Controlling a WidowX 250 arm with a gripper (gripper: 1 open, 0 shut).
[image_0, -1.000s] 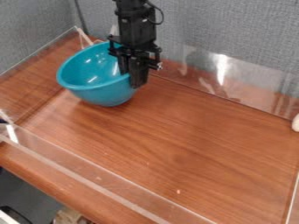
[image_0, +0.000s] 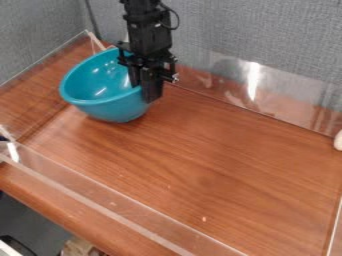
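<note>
A light blue plastic bowl (image_0: 100, 95) is at the back left of the wooden table, tilted a little. My black gripper (image_0: 144, 80) comes down from above at the bowl's right side and is shut on its rim. The fingertips are partly hard to make out against the bowl.
The wooden tabletop (image_0: 201, 180) is clear in the middle and to the right, edged by transparent walls. A small white object (image_0: 337, 141) sits at the far right edge. Grey padded walls stand behind and to the left.
My gripper and the bowl have moved slightly to the left over the last second, the bowl still held at its rim.
</note>
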